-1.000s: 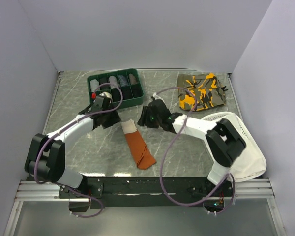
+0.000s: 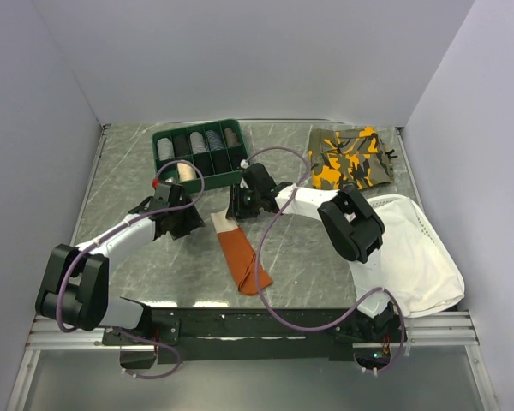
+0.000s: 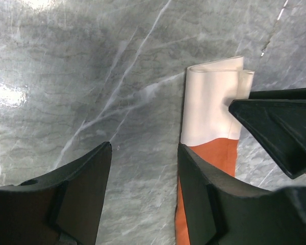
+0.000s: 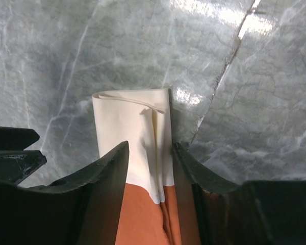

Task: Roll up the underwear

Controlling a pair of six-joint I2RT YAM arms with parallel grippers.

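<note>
The underwear (image 2: 238, 254) lies on the table as a long, narrow folded strip, rust-orange with a cream waistband (image 3: 209, 104) at its far end. In the right wrist view the cream band (image 4: 125, 132) shows a folded-over edge. My right gripper hovers over that band, part open, its fingertips to either side of the band's right part; nothing is gripped. Left of the band, over bare table, my left gripper also stands part open and empty. At the strip's near end the orange cloth (image 2: 255, 282) spreads wider.
A green divided box (image 2: 216, 182) with several rolled items stands behind the grippers. At the back right lies a camouflage cloth (image 2: 327, 177), and a white basket (image 2: 450, 287) stands at the right. Bare table surrounds the strip.
My right gripper has moved left to above the cream band. The left one has shifted slightly left and nearer the front. The underwear has not visibly moved.
</note>
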